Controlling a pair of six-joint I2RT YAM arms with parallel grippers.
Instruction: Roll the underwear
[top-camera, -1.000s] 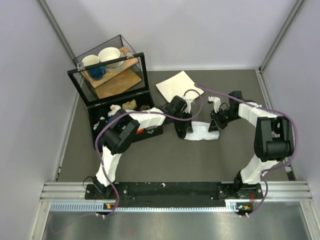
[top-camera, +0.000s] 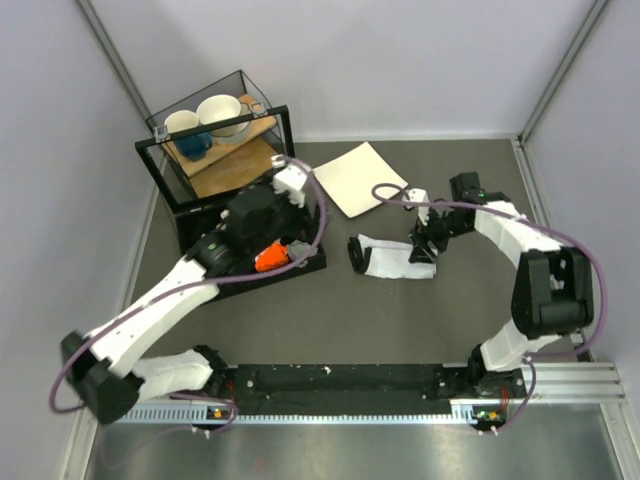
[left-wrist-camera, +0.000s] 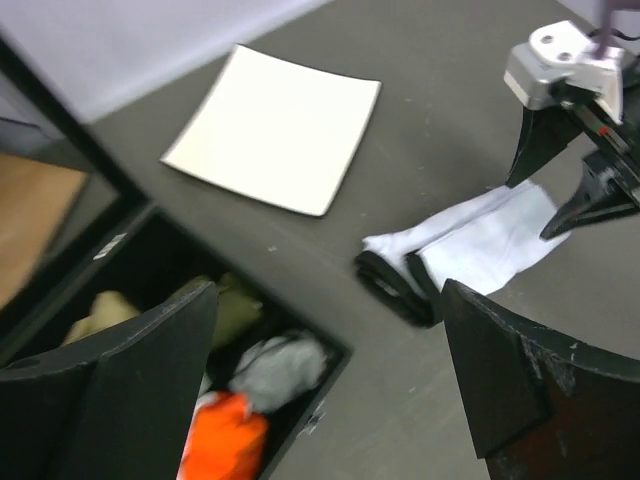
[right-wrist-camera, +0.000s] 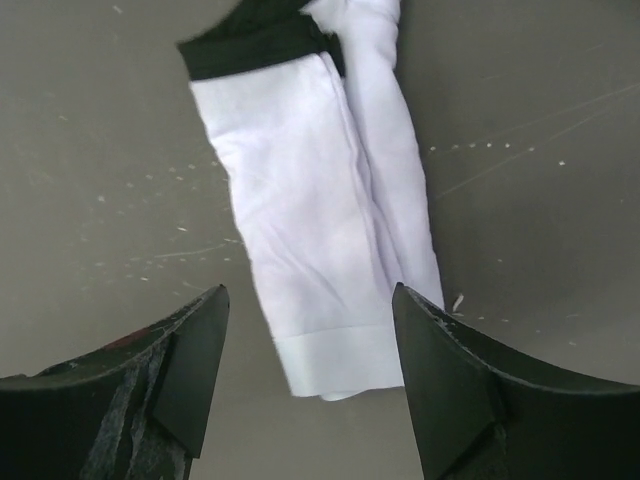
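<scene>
The white underwear (top-camera: 395, 262) lies folded lengthwise on the grey table, its black waistband at the left end; in the right wrist view the white cloth (right-wrist-camera: 290, 200) has the band (right-wrist-camera: 250, 50) at the top. My left gripper (top-camera: 287, 195) is raised over the dark box, blurred in the top view, its fingers spread wide in the left wrist view. My right gripper (top-camera: 425, 250) hangs just over the underwear's right end, open, with the cloth's end seen between its fingers.
The dark box (top-camera: 230, 293) with orange and grey clothes stands at left, below a glass-framed shelf with cups (top-camera: 195, 145). A cream square board (top-camera: 355, 175) lies behind the underwear. The table's front middle is clear.
My left gripper has left the waistband end and swung up and left over the box. My right gripper has shifted only slightly, staying by the underwear's right end.
</scene>
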